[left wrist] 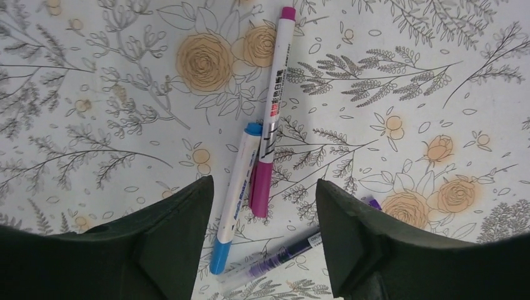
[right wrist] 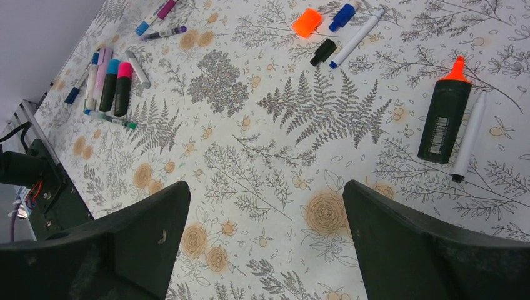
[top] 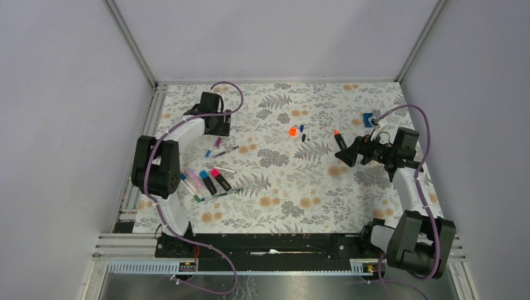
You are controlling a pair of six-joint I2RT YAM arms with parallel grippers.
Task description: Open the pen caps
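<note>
My left gripper hangs, fingers apart, over a magenta-capped pen (left wrist: pixel 275 94), a blue-capped pen (left wrist: pixel 237 187) and a purple pen (left wrist: pixel 281 255), all lying flat; nothing shows between its fingertips above the table. My right gripper stands open over bare table, near an uncapped black highlighter (right wrist: pixel 445 122) with orange tip and a white pen (right wrist: pixel 469 137). Loose caps lie at the centre: an orange cap (right wrist: pixel 307 22), a black cap (right wrist: pixel 323 52) and a blue cap (right wrist: pixel 342 16), beside another white pen (right wrist: pixel 356 39).
Several markers and pens, among them a pink-capped marker (top: pixel 222 181), lie at the front left. A small blue object (top: pixel 367 120) sits at the back right. The front middle of the table is clear.
</note>
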